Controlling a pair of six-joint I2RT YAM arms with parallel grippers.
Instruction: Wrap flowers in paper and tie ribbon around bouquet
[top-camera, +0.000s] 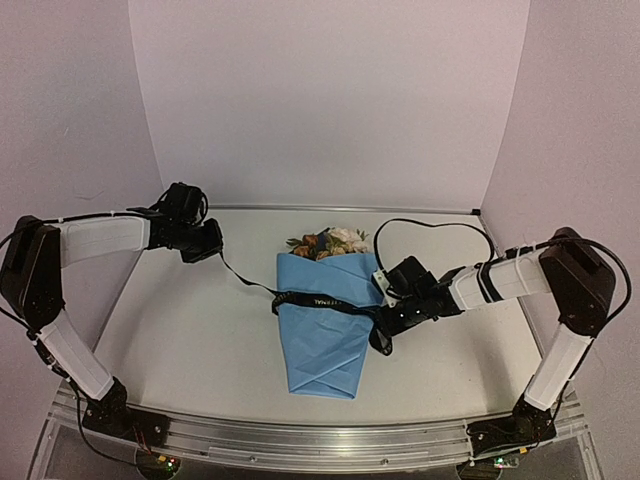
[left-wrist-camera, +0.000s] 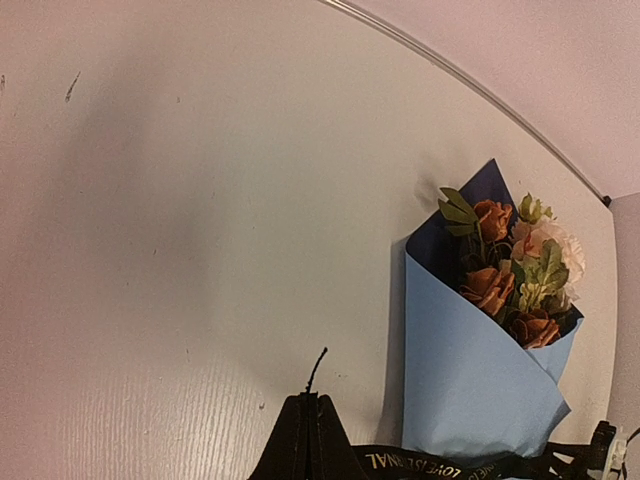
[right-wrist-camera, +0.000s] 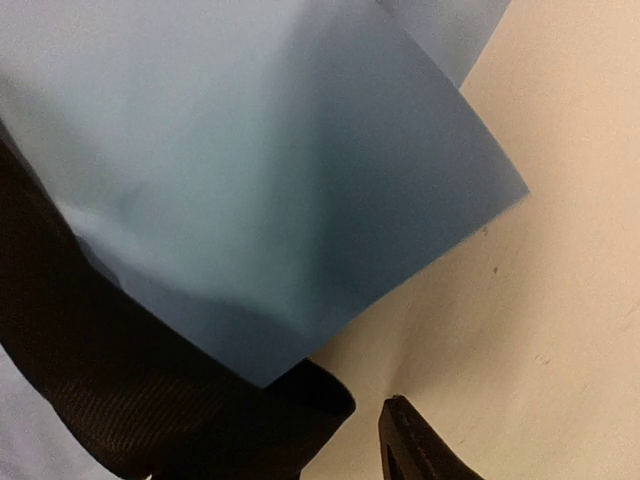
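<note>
The bouquet, wrapped in blue paper (top-camera: 320, 355), lies mid-table with its flowers (top-camera: 330, 243) at the far end. Across the wrapping runs a black lettered ribbon (top-camera: 315, 301). My left gripper (top-camera: 220, 252) is shut on the ribbon's left end, off to the left; a thin dark tip (left-wrist-camera: 316, 370) pokes out beyond its closed fingers (left-wrist-camera: 290, 445). At the paper's right edge, my right gripper (top-camera: 382, 328) is at the ribbon's other end. The right wrist view shows one finger (right-wrist-camera: 420, 445) standing apart from the dark ribbon (right-wrist-camera: 150, 390), which covers the other finger.
White table (top-camera: 200, 340) lies clear on both sides of the bouquet. A metal rail (top-camera: 320, 437) borders the front, and walls close off the back and sides. A black cable loops above the right arm.
</note>
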